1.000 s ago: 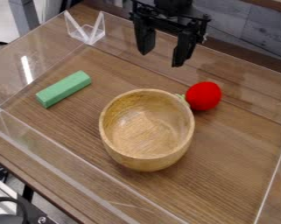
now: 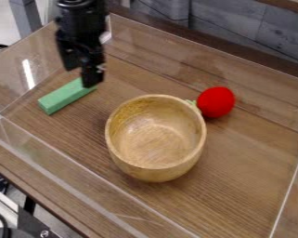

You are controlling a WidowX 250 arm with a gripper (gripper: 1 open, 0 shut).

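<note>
My gripper [image 2: 79, 63] hangs at the upper left, above and a little behind a green block [image 2: 68, 97] lying on the wooden table [image 2: 251, 186]. It is a dark shape, open, with nothing seen between its fingers. A large tan bowl [image 2: 155, 149] sits in the middle front. A red round object [image 2: 215, 101] with a pale green bit at its left lies just beyond the bowl's right rim.
The back and right of the table are mostly bare, with a dark wall along the back right edge. The table's left edge drops away at the lower left.
My gripper has moved from the back right, above the bowl and red object, leftward to above the green block. The objects on the table look unmoved.
</note>
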